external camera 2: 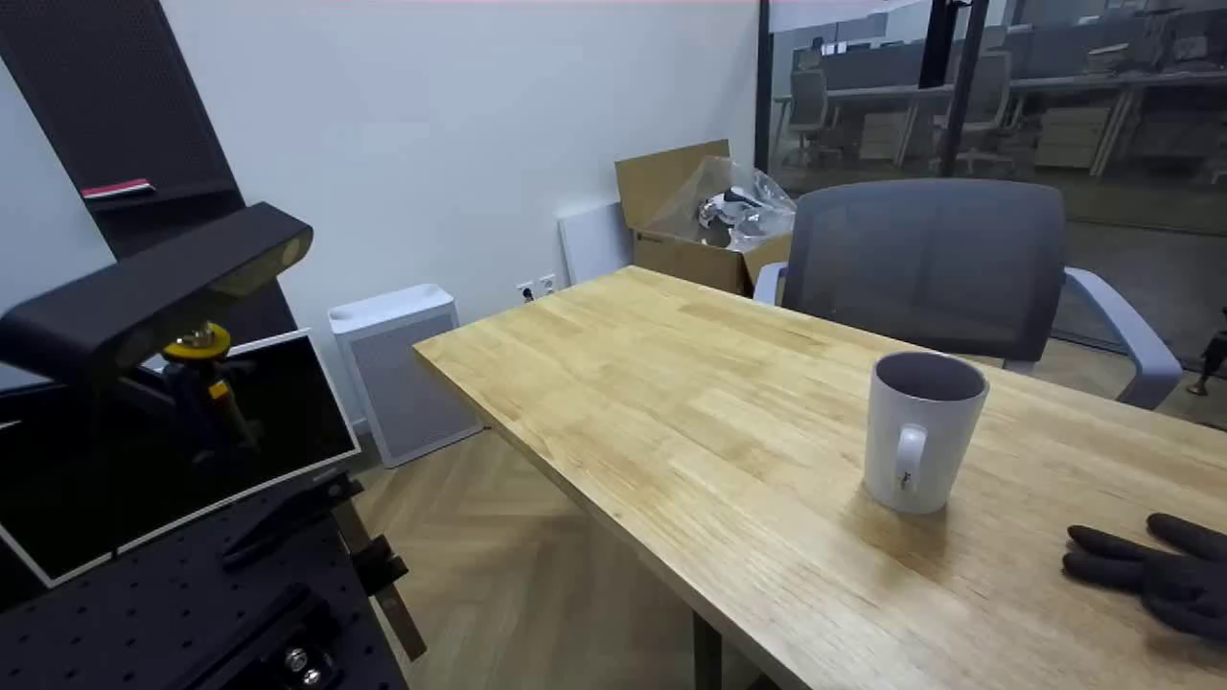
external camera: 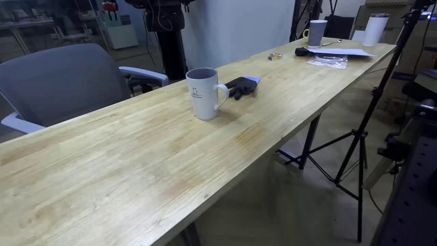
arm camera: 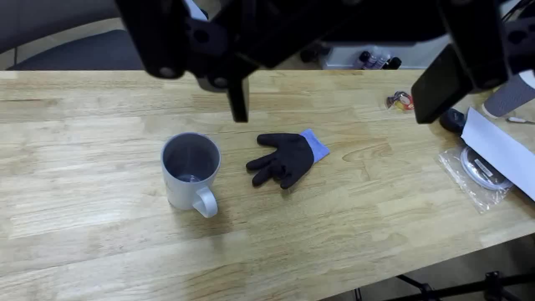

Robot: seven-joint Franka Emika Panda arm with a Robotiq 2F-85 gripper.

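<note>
My gripper hangs over the table in the wrist view, open, its two dark fingers wide apart and nothing between them. Below the gap lies a black work glove [arm camera: 288,158] with a blue cuff, flat on the wood and apart from the fingers. Left of the glove stands an upright white mug [arm camera: 180,193], its handle pointing to the front right and its grey inside visible. In exterior view 1 the mug [external camera: 203,96] shows a small drawing on its side, with the glove [external camera: 242,86] just behind it. Exterior view 2 cuts off part of the glove [external camera 2: 1173,575].
At the table's far end are a grey cup [external camera: 316,33], a white tumbler [external camera: 375,30], a paper sheet [external camera: 342,51] and a plastic bag [external camera: 329,61]. A small ring-like item [external camera: 275,56] lies nearer. The table's other end [external camera 2: 621,379] is bare. An office chair [external camera 2: 932,270] stands alongside.
</note>
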